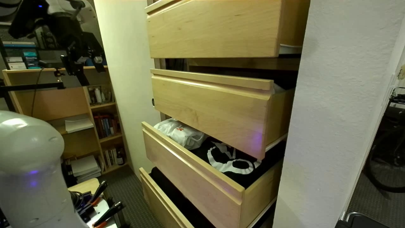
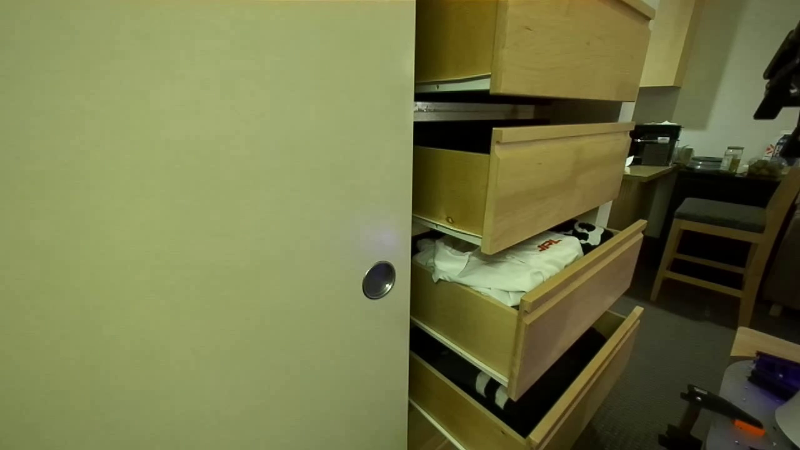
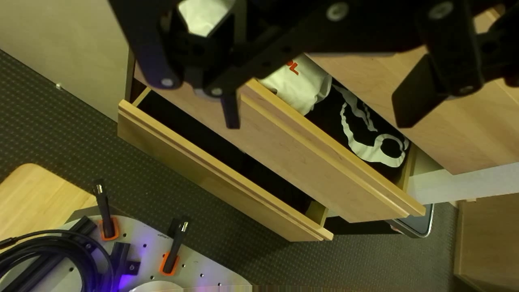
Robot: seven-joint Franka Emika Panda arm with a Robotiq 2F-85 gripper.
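Note:
My gripper hangs open, its two fingers wide apart and nothing between them. In exterior view 1 it is at the upper left, clear of the drawers. Four wooden drawers are pulled out to differing extents: a top drawer (image 1: 216, 30), a second drawer (image 1: 212, 106), a third drawer (image 1: 190, 171) and a lowest drawer (image 1: 161, 203). Inside the third lie a white cloth with red letters (image 2: 517, 266) and a black cloth with a white print (image 1: 231, 163). Dark cloth fills the lowest one. The upper drawers' contents are mostly hidden.
A pale sliding door panel (image 2: 202, 225) with a round recessed pull (image 2: 379, 280) stands beside the drawers. On their other side is a white wall (image 1: 341, 114). The robot's base plate (image 3: 204, 267) carries clamps and coiled cable. Carpeted floor (image 3: 160, 175) lies bare between.

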